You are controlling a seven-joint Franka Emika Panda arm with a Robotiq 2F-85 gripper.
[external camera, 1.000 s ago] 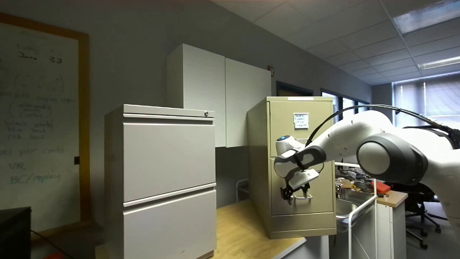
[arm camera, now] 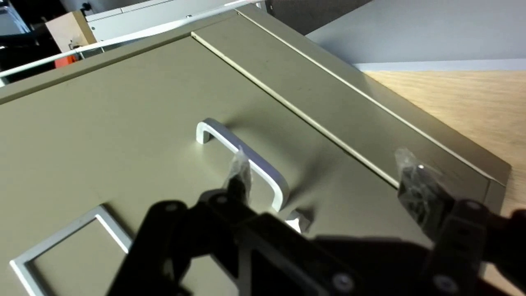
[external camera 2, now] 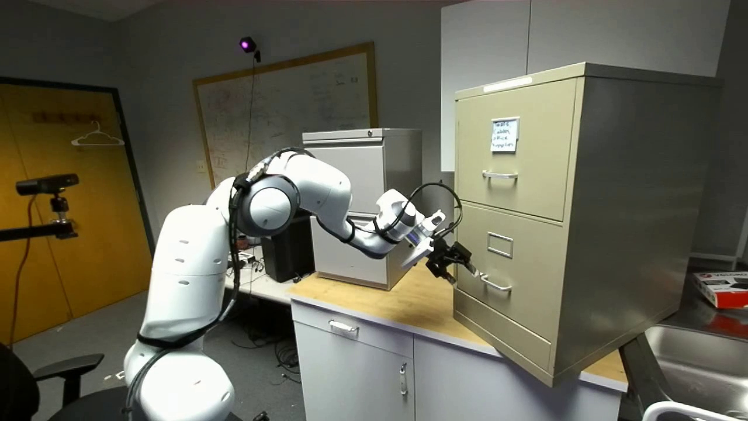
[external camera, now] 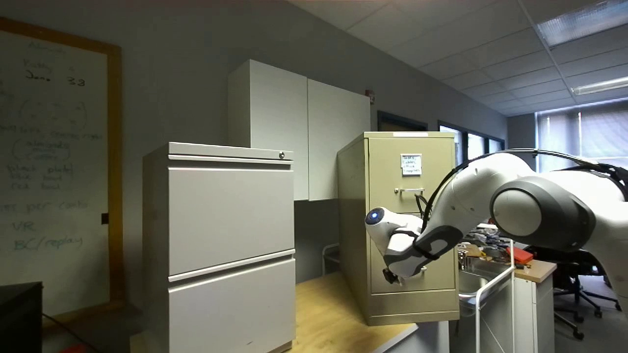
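Observation:
The beige filing cabinet point(external camera 2: 519, 140) has two shut drawers. On its lower drawer is a silver bar handle point(arm camera: 268, 172), beside a small lock knob point(arm camera: 298, 221). My gripper stands open at this drawer, its fingers wide apart. In the wrist view, the left fingertip point(arm camera: 240, 170) overlaps the handle's middle; whether they touch I cannot tell. The right fingertip point(arm camera: 419, 190) is well past the handle, over the cabinet's base panel below the drawer. From exterior view 2, the gripper point(external camera 2: 463, 273) is just left of the lower handle point(external camera 2: 496, 283). In exterior view 1 the arm hides most of that handle.
An empty silver label frame point(arm camera: 106, 217) sits above the lower handle. The upper drawer has its own handle point(external camera 2: 499, 175) and a written label point(external camera 2: 504, 134). A grey cabinet point(external camera: 229, 217) stands on the wooden counter point(external camera: 321, 306), with bare counter between the cabinets.
The wrist has rotated and tipped, and the gripper sits slightly lower at the lower drawer. The lower handle, visible earlier in exterior view 1, is now mostly behind the arm. Both drawers remain shut.

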